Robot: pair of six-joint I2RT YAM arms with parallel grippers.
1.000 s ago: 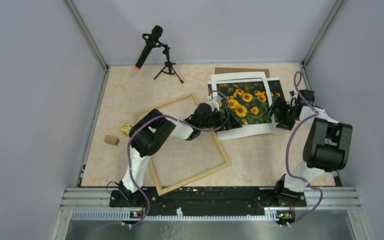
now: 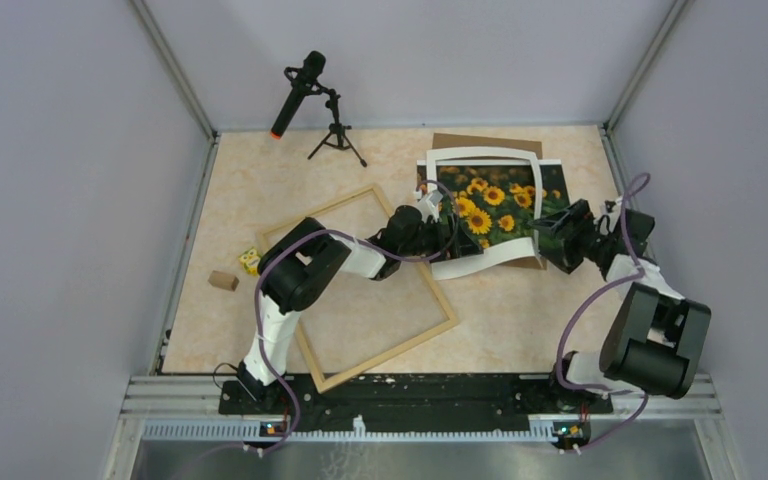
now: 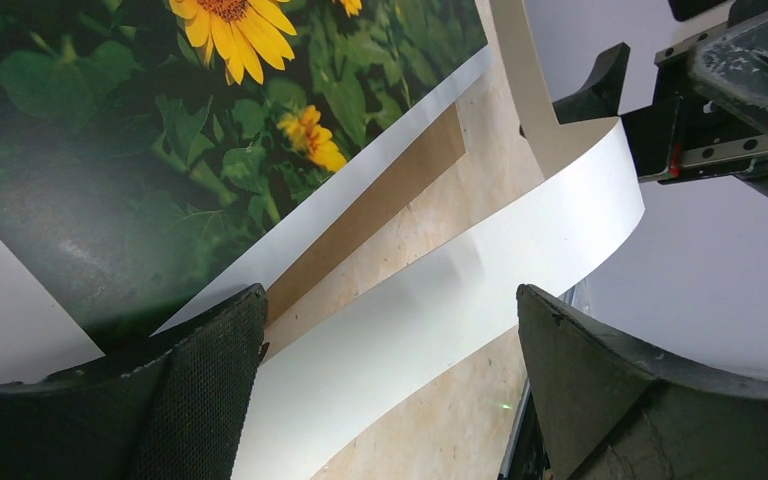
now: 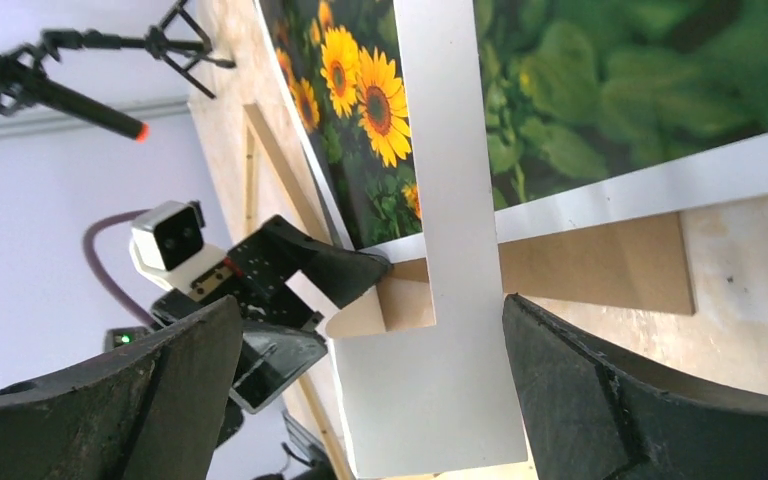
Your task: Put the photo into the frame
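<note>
The sunflower photo lies on a brown board at the back right, under a white mat whose front strip is curved up off the table. My left gripper is open at the mat's front-left corner, the strip running between its fingers. My right gripper is open at the right side, the mat's front-right corner between its fingers. An empty wooden frame lies at the centre-left, partly under the left arm.
A black tripod with a tube stands at the back. A wooden block and a yellow object lie at left. The front-right table is clear.
My right gripper has moved up and a little toward the front and left. The mat's front strip has bent, and the board edge now shows below it. The left arm has stayed put.
</note>
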